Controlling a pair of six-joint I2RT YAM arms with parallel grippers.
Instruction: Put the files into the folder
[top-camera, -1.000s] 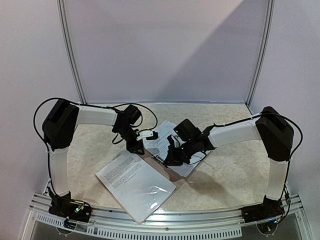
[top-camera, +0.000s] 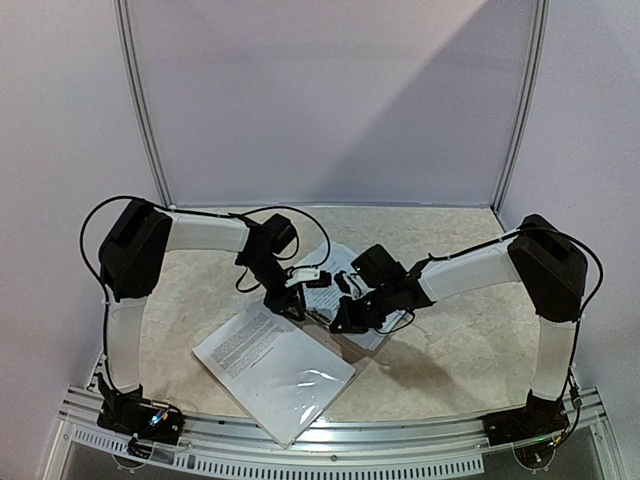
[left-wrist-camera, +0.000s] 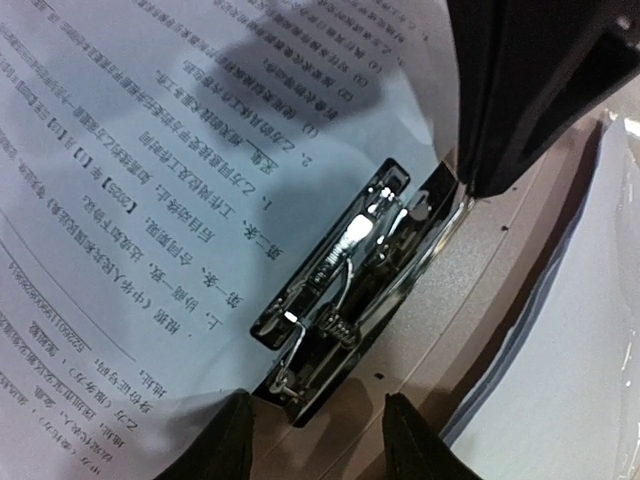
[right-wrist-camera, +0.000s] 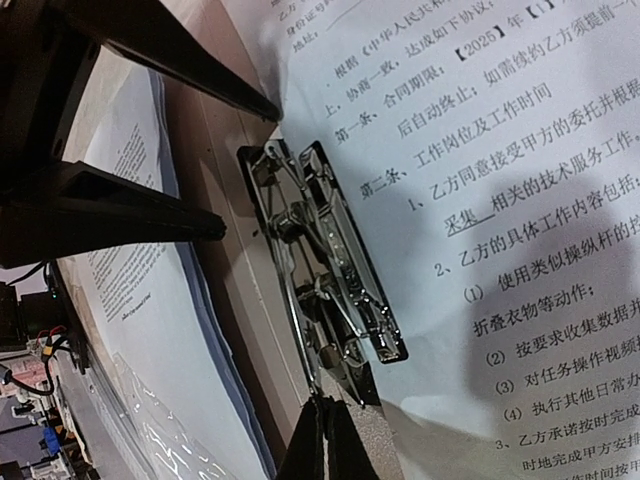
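Observation:
Printed sheets (top-camera: 335, 270) lie on the open folder's right part, beside its metal clip (left-wrist-camera: 350, 270). The clip's bar stands raised beside the paper edge in both wrist views. My left gripper is part open over the near end of the clip, with nothing seen between its fingers. At the clip's other end, my right gripper is shut, its tips meeting the end of the thin metal lever (right-wrist-camera: 290, 310). Whether the lever is pinched between them is unclear. In the top view, both arms hide part of the sheets.
The folder's other side (top-camera: 275, 365), with a printed page and a shiny clear sleeve, lies at the front left, reaching over the table's front edge. The two grippers are close together. The table's back and right (top-camera: 470, 350) are bare.
My left gripper has moved right, toward the clip and my right gripper. The right arm has hardly moved. The sheets appear to lie slightly further right.

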